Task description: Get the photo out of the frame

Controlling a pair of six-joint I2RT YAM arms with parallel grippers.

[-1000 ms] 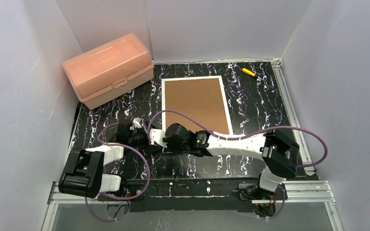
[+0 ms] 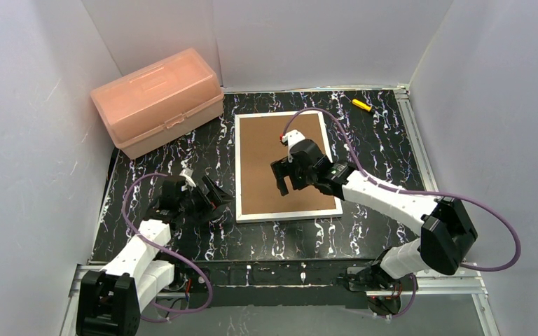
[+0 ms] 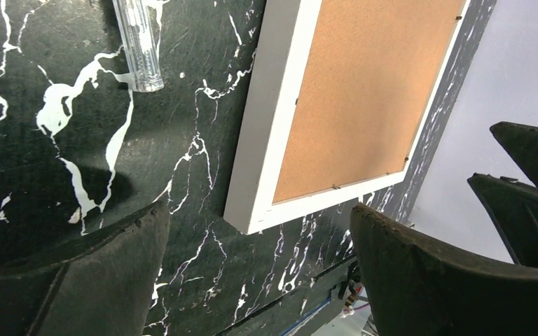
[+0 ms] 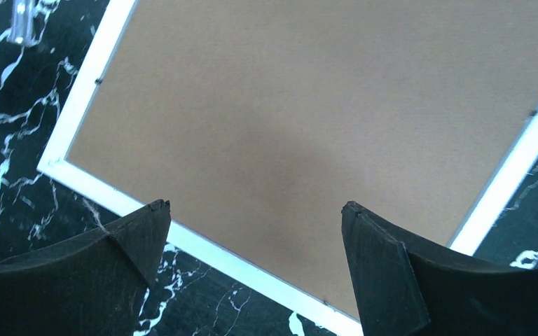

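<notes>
The picture frame lies back side up on the table, its white rim (image 2: 237,168) around a brown backing board (image 2: 270,150). Small dark tabs (image 3: 336,187) show along the rim's inner edge in the left wrist view. The photo itself does not show. My left gripper is open beside the frame's front left corner, nothing held between its fingers. Above the front part of the board hangs my right gripper, also open and empty. Its dark fingers (image 3: 532,210) show at the right of the left wrist view.
A clear plastic rod (image 3: 140,49) lies on the marble left of the frame. Back left stands a pink closed box (image 2: 157,101). A yellow-handled tool (image 2: 361,105) rests at the back right. Bare marble (image 2: 371,150) lies right of the frame.
My right gripper has moved from the front left corner rightward and back over the board. The left gripper has shifted slightly, its arm turning outward. The frame has stayed in place.
</notes>
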